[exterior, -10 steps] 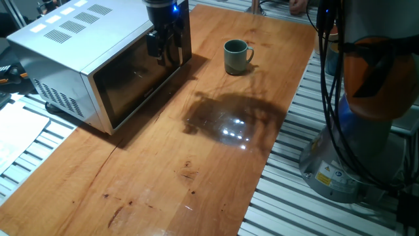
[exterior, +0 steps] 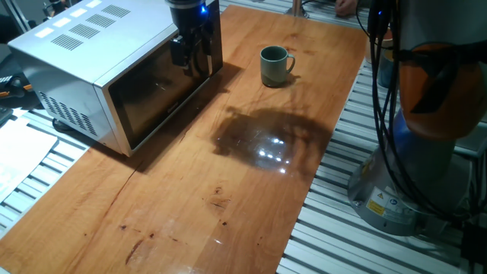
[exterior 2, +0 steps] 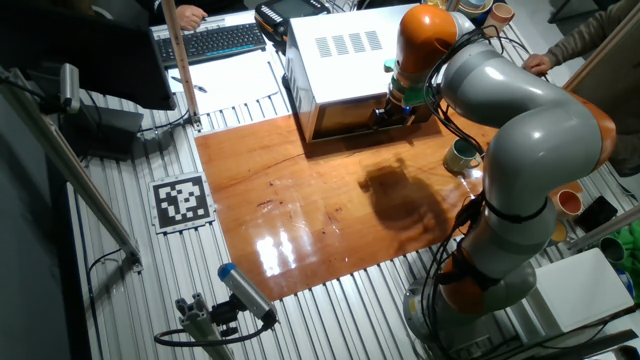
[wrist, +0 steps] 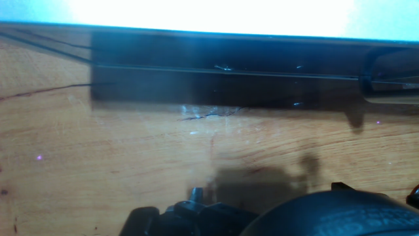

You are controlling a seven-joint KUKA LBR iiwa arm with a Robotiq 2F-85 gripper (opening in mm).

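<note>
A silver microwave [exterior: 114, 46] with a dark glass door stands on the wooden table, its door closed. My gripper [exterior: 185, 64] is in front of the right part of that door, near the handle; whether it touches is not clear. In exterior view 2 the gripper [exterior 2: 380, 118] shows small and dark at the microwave's front edge. The wrist view has the microwave door [wrist: 229, 72] across the top, with the dark handle [wrist: 368, 78] at the right. Only dark gripper parts appear along its bottom edge, and the fingertips cannot be made out. A green mug [exterior: 274, 67] stands upright on the table, apart from the gripper.
Bare wooden table [exterior: 190, 205] lies in front of the microwave. A marker board [exterior 2: 182, 202] lies beyond the table's left end in exterior view 2. At the back, a person's hand [exterior 2: 190, 17] rests by a keyboard [exterior 2: 215, 42]; another hand [exterior 2: 537, 64] shows at upper right.
</note>
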